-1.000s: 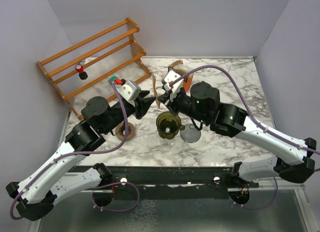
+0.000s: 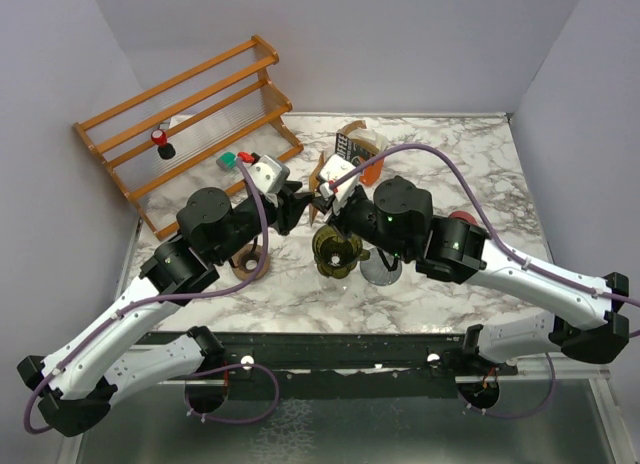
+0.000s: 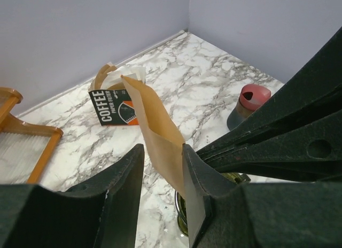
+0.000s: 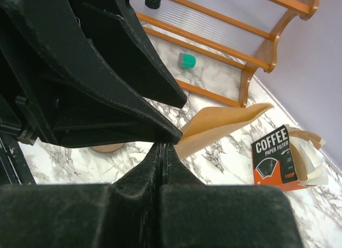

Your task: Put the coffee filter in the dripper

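The tan paper filter [image 3: 151, 122] is held upright above the olive dripper [image 2: 331, 259], which is largely hidden in the left wrist view. My right gripper is shut on the filter's lower part. My left gripper is part open, its fingertips close around the filter's lower portion; whether both touch it is unclear. In the top view the two grippers almost meet over the dripper.
The coffee filter box [image 4: 275, 157] stands behind. A wooden rack [image 2: 185, 94] fills the back left. A pink-rimmed cup [image 3: 251, 101] is at the right. Open marble lies at the back right.
My left gripper has moved right and slightly up, closing in on the filter. The right gripper with the filter has shifted slightly.
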